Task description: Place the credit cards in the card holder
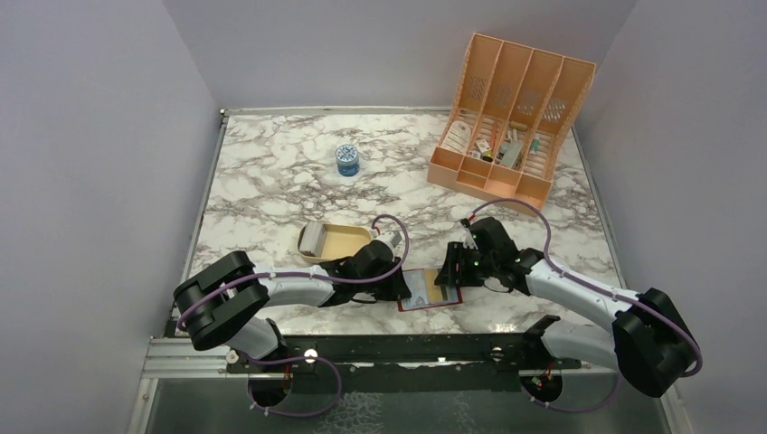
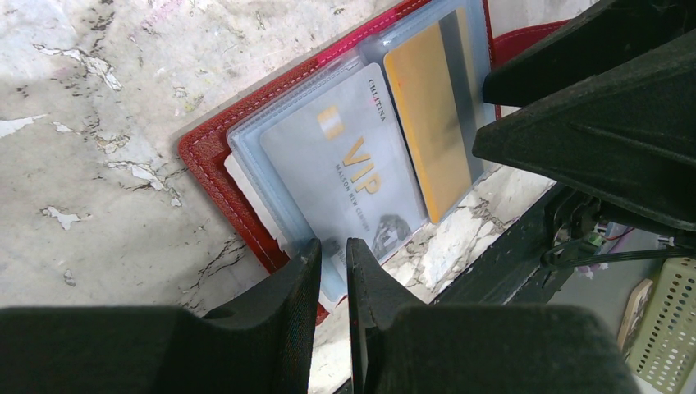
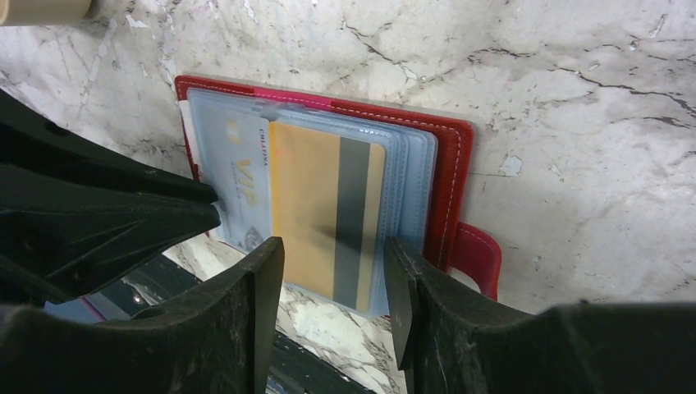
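Observation:
An open red card holder (image 2: 205, 153) with clear sleeves lies at the table's front middle. A silver VIP card (image 2: 328, 156) is in its left part, a gold card with a dark stripe (image 3: 316, 205) in its right. My left gripper is at the left edge of the sleeve, its fingertips close together with a narrow gap; whether anything is between them is unclear. My right gripper stands open at the right edge, its fingertips over the gold card and sleeve edge.
A cream tray (image 1: 348, 240) with a grey item sits behind the left arm. A blue jar (image 1: 346, 159) stands farther back, and a peach organizer (image 1: 488, 181) is at the back right. The back middle is clear.

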